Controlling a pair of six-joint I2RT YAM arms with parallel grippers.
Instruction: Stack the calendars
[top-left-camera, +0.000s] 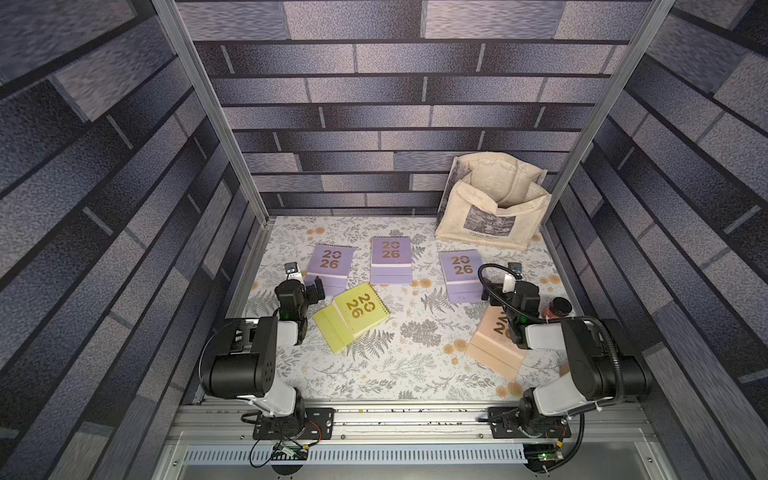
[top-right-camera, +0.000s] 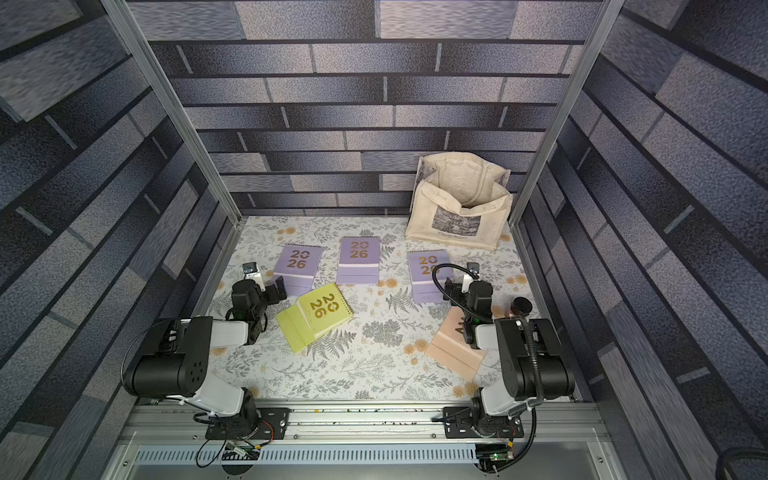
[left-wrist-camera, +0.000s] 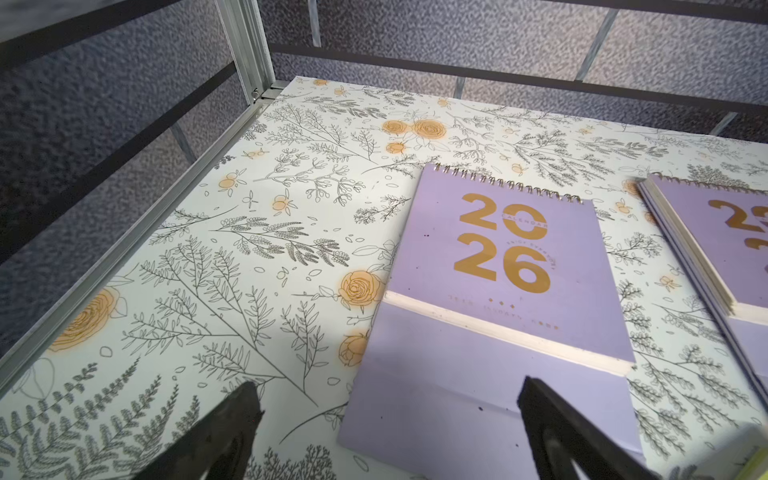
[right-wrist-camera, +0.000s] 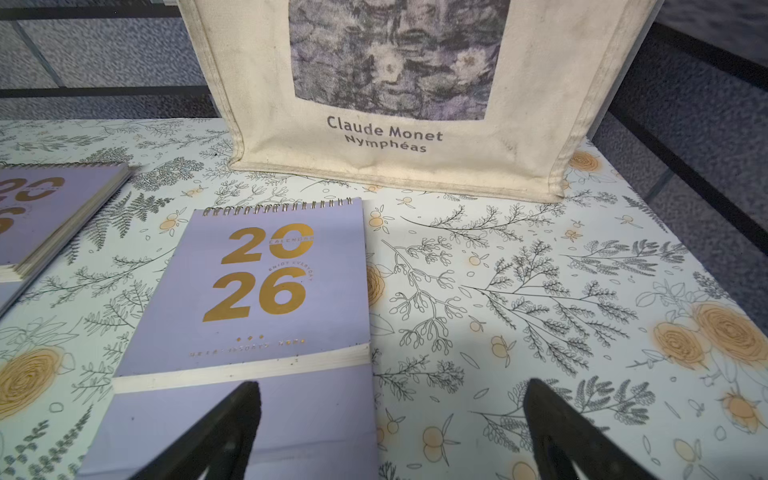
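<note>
Three purple 2026 calendars lie apart on the patterned table: left (top-left-camera: 329, 264), middle (top-left-camera: 391, 260) and right (top-left-camera: 461, 272). A yellow calendar (top-left-camera: 350, 317) lies angled in front of the left pair, and a peach one (top-left-camera: 494, 352) at front right, partly hidden by the right arm. My left gripper stands open with nothing between its fingers, facing the left purple calendar (left-wrist-camera: 496, 256). My right gripper is open and empty at the right purple calendar (right-wrist-camera: 256, 288), near its front half.
A cream tote bag (top-left-camera: 492, 208) stands at the back right. A dark round jar (top-right-camera: 521, 306) sits beside the right arm. Bare table (top-left-camera: 416, 360) shows at front centre and back left.
</note>
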